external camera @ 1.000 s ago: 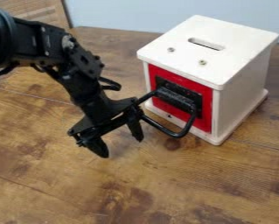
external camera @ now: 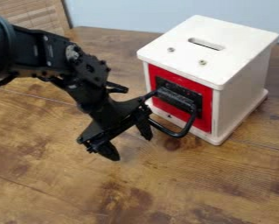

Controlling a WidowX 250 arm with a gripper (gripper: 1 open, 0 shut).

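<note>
A pale wooden box [external camera: 240, 96] with a slot in its top stands on the wooden table [external camera: 200, 197]. Its near face is red and carries a black fitting [external camera: 174, 98] with a looped black handle that sticks out toward the arm. My black gripper [external camera: 126, 140] hangs just left of the box, fingers pointing down above the table, open with nothing between them. It is close to the handle; whether they touch is hard to tell.
A light wall runs along the back, with a slatted wooden piece [external camera: 24, 94] at the left. The front and right of the table are clear.
The gripper has shifted slightly. The box has not moved.
</note>
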